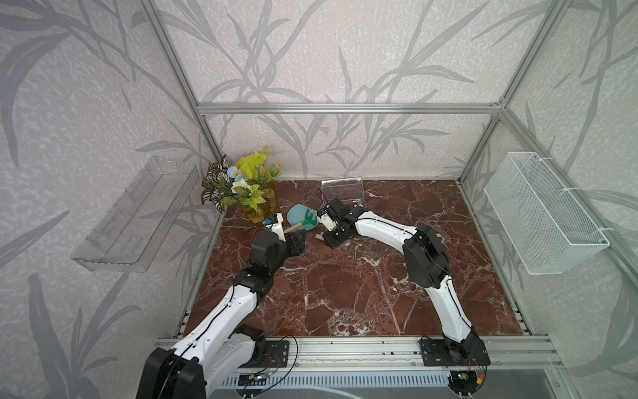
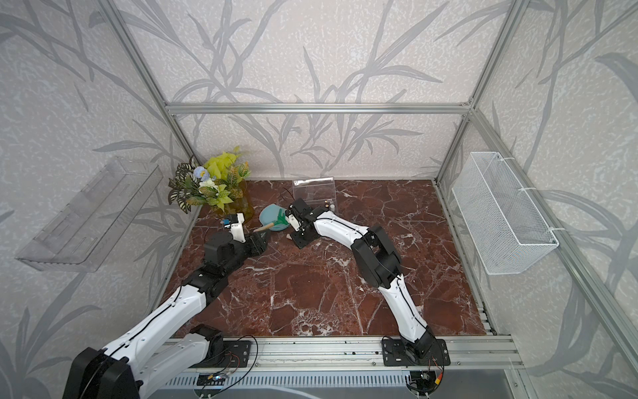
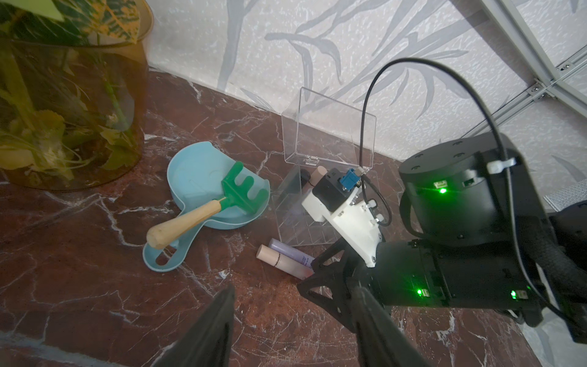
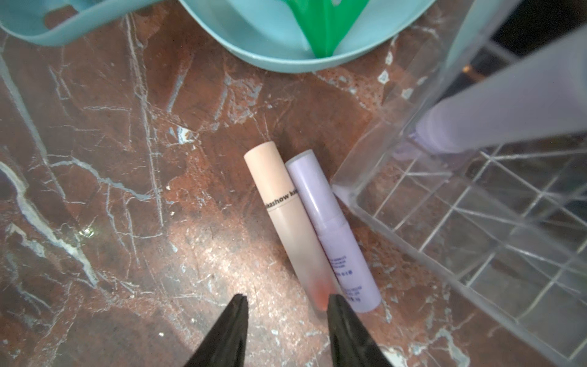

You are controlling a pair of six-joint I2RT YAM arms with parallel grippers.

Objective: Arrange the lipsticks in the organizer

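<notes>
A peach lipstick (image 4: 287, 235) and a lilac lipstick (image 4: 330, 232) lie side by side on the table, outside the clear organizer (image 4: 446, 263), whose grid compartments look mostly empty. My right gripper is over the table at the near ends of the loose pair; its fingertips stand apart in its wrist view, and whether anything is between them is unclear. My left gripper is open, in front and left of the pair, with no object seen between its fingers.
A blue dustpan (image 3: 198, 174) with a green hand rake (image 3: 249, 202) lies left of the organizer. A flower vase (image 3: 73, 153) stands at the back left. The right arm crosses the table's middle; the front is mostly clear.
</notes>
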